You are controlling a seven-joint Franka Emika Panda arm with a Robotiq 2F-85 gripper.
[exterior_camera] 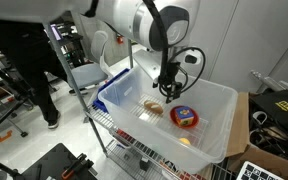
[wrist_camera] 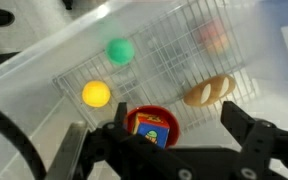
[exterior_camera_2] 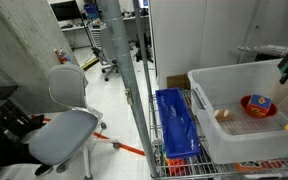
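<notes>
A large translucent white bin (exterior_camera: 216, 116) stands on the wire rack. In it lies a red bowl (exterior_camera: 185, 117) with a blue and red box (wrist_camera: 151, 129) inside. A tan, bread-shaped item (wrist_camera: 209, 91) rests on the bin floor, as do a yellow round item (wrist_camera: 96, 94) and a green round item (wrist_camera: 120, 51) in the wrist view. My gripper (exterior_camera: 170, 93) hangs over the bin, pointing down, its fingers (wrist_camera: 81, 147) spread wide. Nothing is held between them. The bowl's lower edge is hidden by the gripper in the wrist view.
Left of the bin, a blue basket (exterior_camera_2: 174, 122) sits on the wire rack (exterior_camera: 134, 140). A cardboard box (exterior_camera: 274, 160) and a black item (exterior_camera: 282, 105) are on the right. An office chair (exterior_camera_2: 69, 115) stands beyond the rack.
</notes>
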